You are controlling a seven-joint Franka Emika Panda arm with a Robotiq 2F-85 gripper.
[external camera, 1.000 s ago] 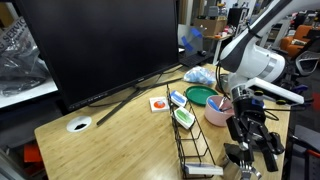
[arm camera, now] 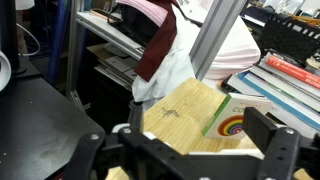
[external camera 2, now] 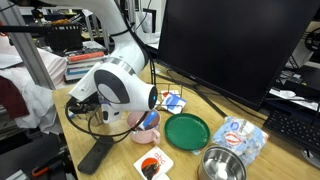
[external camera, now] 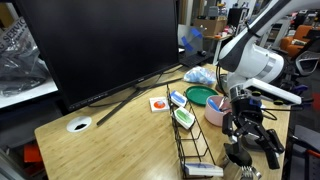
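Observation:
My gripper stands open in the wrist view, with its dark fingers spread wide at the bottom and nothing held between them. Beyond the fingers lies a bare patch of wooden table (arm camera: 188, 105) and a card with a rainbow (arm camera: 228, 119). In exterior view 1 the white arm (external camera: 247, 68) reaches down at the table's right end, over a dark rounded utensil (external camera: 238, 155) and a shiny metal item (external camera: 243, 172). Whether the gripper touches these cannot be told. A pink bowl (external camera 2: 147, 130) is beside the arm.
A black wire rack (external camera: 186, 140) stands left of the arm. A green plate (external camera 2: 187, 131), a steel pot (external camera 2: 222, 165) and a clear plastic bag (external camera 2: 240, 132) are near the monitor (external camera: 110, 45). Free table lies at the left of exterior view 1.
The wrist and fingers at the right end of the table have shifted slightly since a second ago. Objects on the rest of the table look unmoved.

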